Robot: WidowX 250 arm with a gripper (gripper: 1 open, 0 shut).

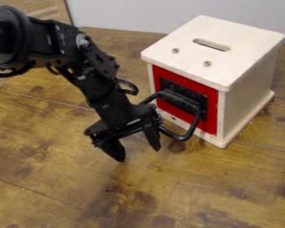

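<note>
My black gripper [135, 147] hangs low over the wooden floor, in front of and left of a white wooden box [246, 98]. Its two fingers are spread apart, with nothing visible between them. The box has a red front panel [207, 125] with a black fitting, and a black bar or hose reaches from it down beside my gripper; whether it touches the gripper is unclear.
The wooden floor [133, 196] is bare in front and to the right of the box. A pale board stands at the back left, and a light wall lies behind.
</note>
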